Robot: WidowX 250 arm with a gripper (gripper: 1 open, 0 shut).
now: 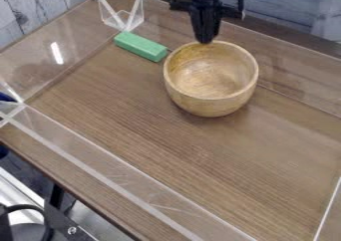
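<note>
My gripper (pixel 205 34) hangs at the top centre of the camera view, dark and shut, with nothing visible between its fingers. It is over the far rim of a round wooden bowl (pixel 209 89); whether it touches the rim I cannot tell. A green rectangular block (pixel 139 46) lies on the wooden surface left of the bowl, apart from it.
The wooden surface (pixel 173 175) is clear in front and to the right. Clear plastic edging runs along the left. Dark cables or parts sit at the bottom left corner, and a clear V-shaped plastic piece shows at the top left.
</note>
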